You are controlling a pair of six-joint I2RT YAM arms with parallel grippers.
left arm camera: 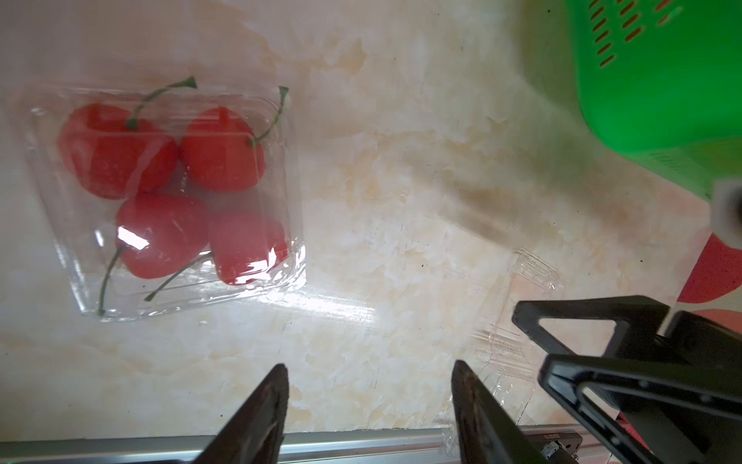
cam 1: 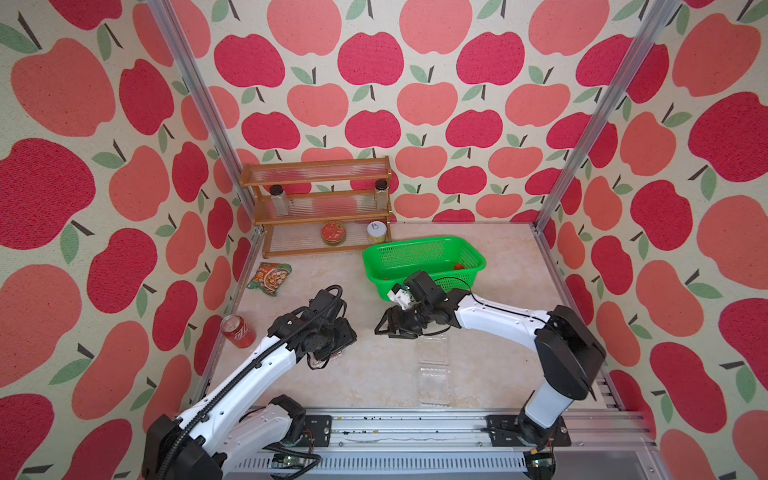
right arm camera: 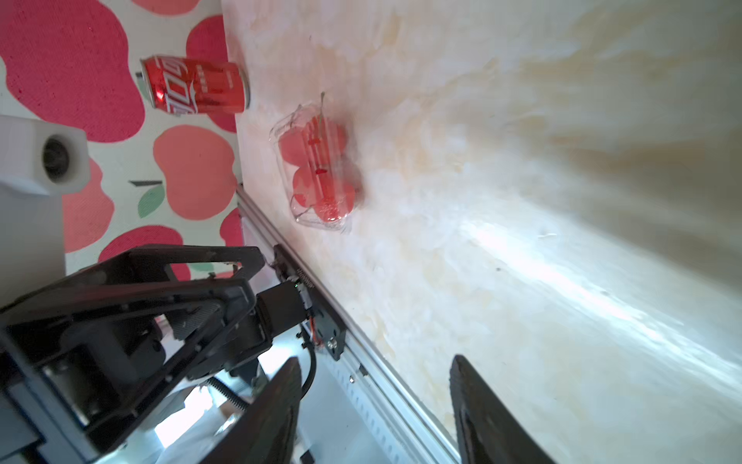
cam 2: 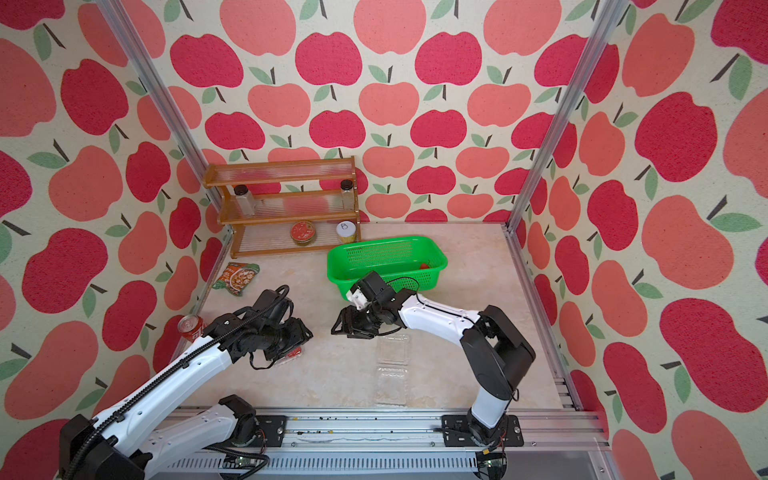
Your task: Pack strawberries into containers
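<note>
A clear container, its lid down over several red fruits with green stems, lies on the table; in the right wrist view the same container [right arm camera: 317, 170] sits apart from both grippers. My left gripper [cam 1: 332, 345] hovers over that side, its fingers [left arm camera: 259, 413] parted with bare table between them. To the right, in front of the basket, my right gripper [cam 1: 400, 324] stands open, empty between its fingers. An unfolded clear container [cam 1: 434, 384] lies flat and empty near the front edge. The green basket [cam 2: 384, 249] holds a red fruit [cam 2: 425, 265]; my right arm hides part of it.
A red can [cam 1: 237, 330] and a snack bag [cam 1: 270, 277] occupy the left side. Behind them stands a wooden shelf [cam 1: 328, 206] with jars. Table to the right of the basket is clear.
</note>
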